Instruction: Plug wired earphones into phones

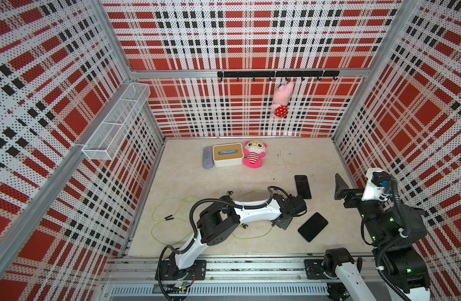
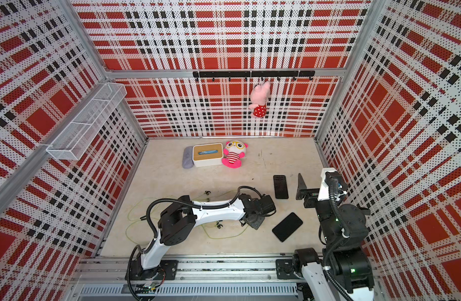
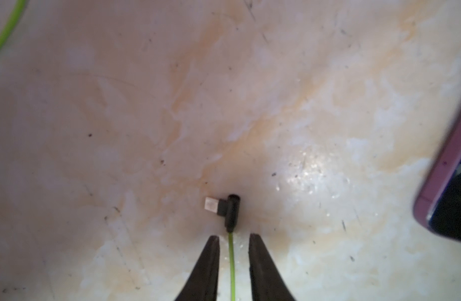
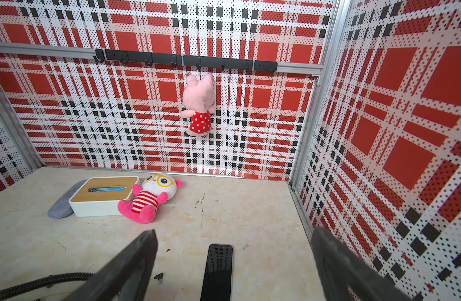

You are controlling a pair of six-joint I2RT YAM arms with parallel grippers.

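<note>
In the left wrist view, a black right-angle earphone plug (image 3: 232, 211) with a silver tip lies on the table, its green cable (image 3: 232, 266) running down. My left gripper is just short of the plug, partly open, with the cable showing in the gap between its fingers. I cannot tell whether they touch it. One phone (image 1: 313, 226) lies right of that gripper, and its pink edge (image 3: 445, 165) shows close by. A second phone (image 1: 302, 186) lies farther back. My right gripper is wide open and empty, raised at the right side.
The green cable (image 1: 162, 203) is looped at the left of the table, with two slim black pieces (image 1: 168, 217) on it. Along the back are a grey case (image 1: 207, 158), a tissue box (image 1: 228, 159) and a pink plush toy (image 1: 254, 154). The back right tabletop is bare.
</note>
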